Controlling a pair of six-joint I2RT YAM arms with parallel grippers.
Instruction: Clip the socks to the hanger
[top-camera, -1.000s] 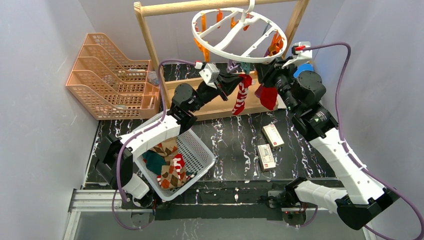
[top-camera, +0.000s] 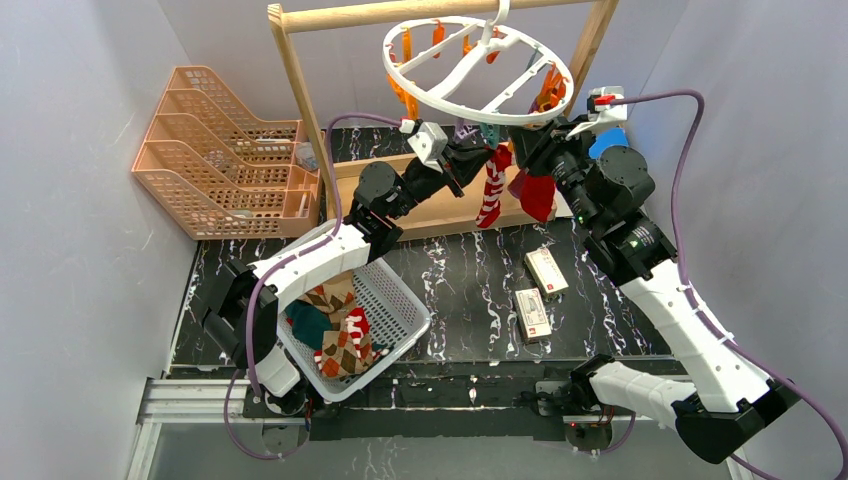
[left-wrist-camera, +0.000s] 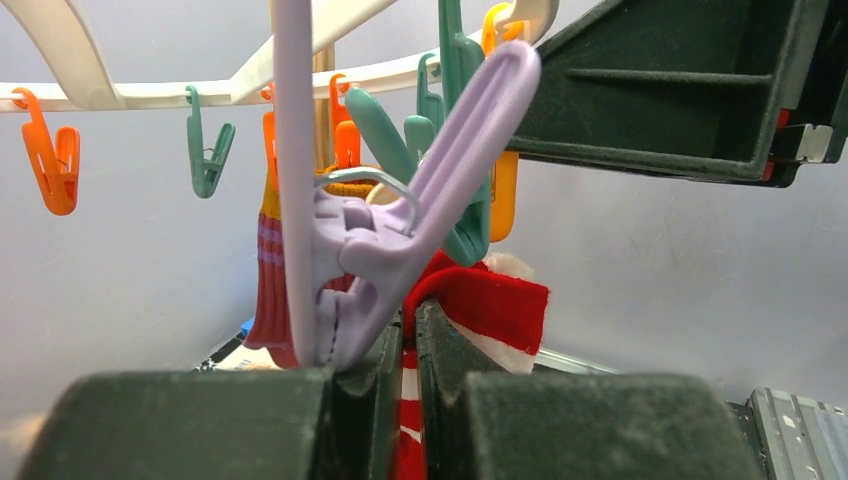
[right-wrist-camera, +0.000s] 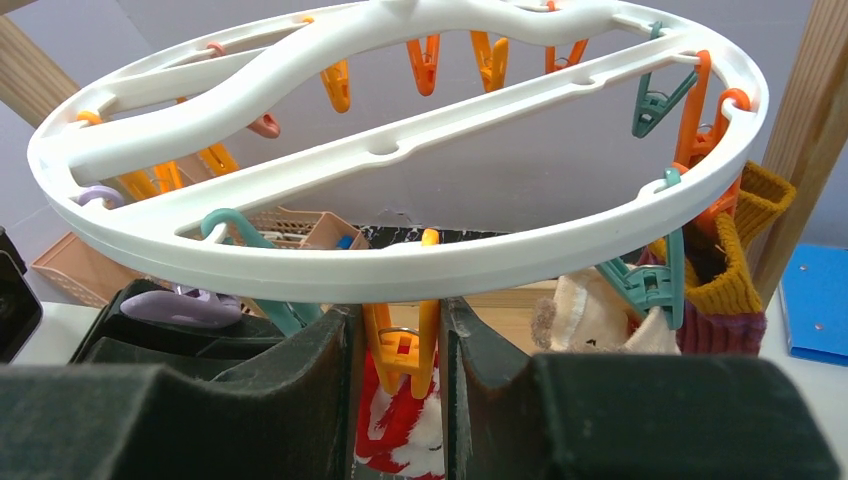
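A red-and-white striped sock (top-camera: 491, 190) hangs from my left gripper (top-camera: 488, 152), which is shut on its upper edge; in the left wrist view the sock (left-wrist-camera: 500, 310) rises past the fingertips. My right gripper is shut on an orange clip (right-wrist-camera: 401, 350) hung from the front rim of the round white hanger (right-wrist-camera: 420, 270). The sock's red and white cloth (right-wrist-camera: 400, 430) shows below that clip, apart from or touching it I cannot tell. A lilac clip (left-wrist-camera: 350, 230) hangs close in front of the left gripper.
Other socks, one mustard-topped (right-wrist-camera: 735, 290), hang at the hanger's right. Teal clips (right-wrist-camera: 650, 280) and other clips line the rim. A grey basket (top-camera: 405, 310) of socks stands below left; two small boxes (top-camera: 545, 270) lie on the dark table.
The left gripper has moved right, toward the right gripper, carrying the striped sock. The right arm has barely shifted.
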